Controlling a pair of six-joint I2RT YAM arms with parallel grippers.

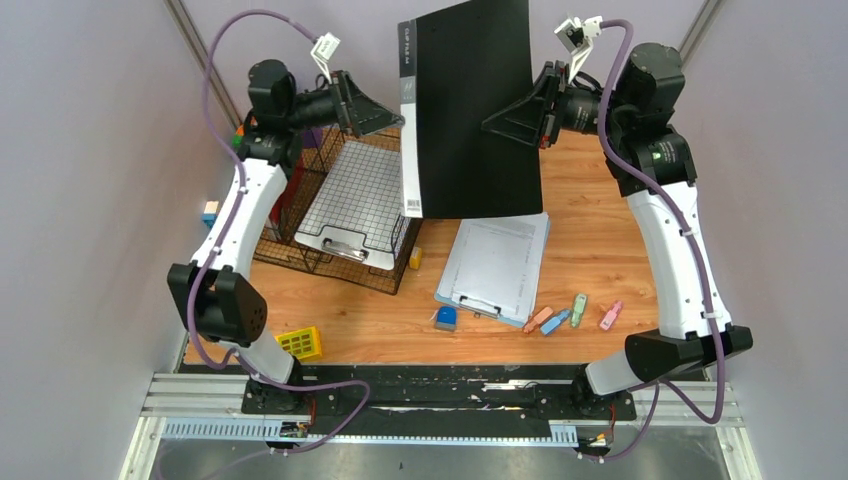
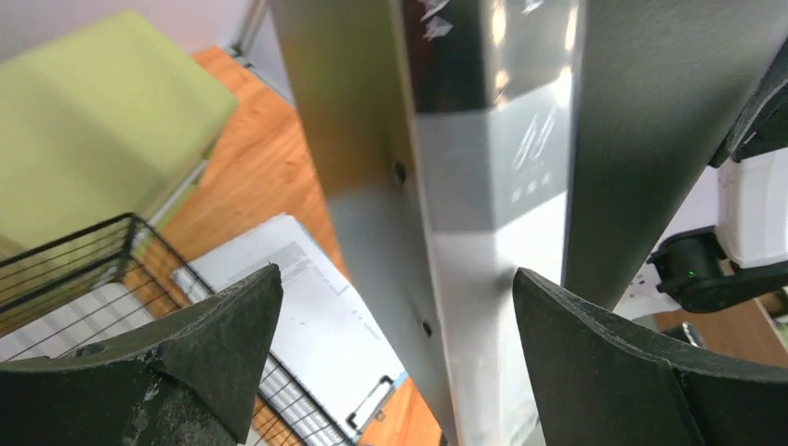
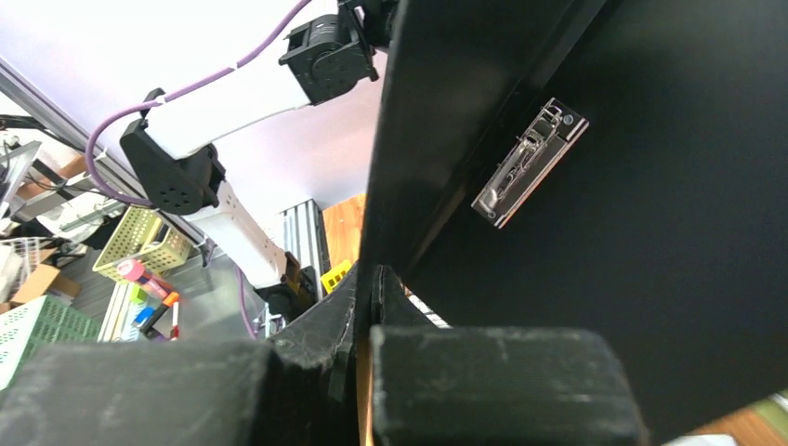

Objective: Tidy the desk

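A black clip file folder (image 1: pixel 470 110) is held upright above the desk by my right gripper, shut on its edge; the folder's metal clip (image 3: pixel 530 163) shows in the right wrist view. My left gripper (image 1: pixel 390 120) is open at the folder's spine (image 2: pixel 492 242), which stands between its fingers. Below, a wire basket (image 1: pixel 330 270) holds a gridded clipboard (image 1: pixel 345 200) and upright files. A second clipboard (image 1: pixel 490 265) with paper lies to its right.
Several highlighters (image 1: pixel 560 318), a blue item (image 1: pixel 445 318) and a yellow basket (image 1: pixel 297 343) lie near the front edge. Bare desk shows at the right.
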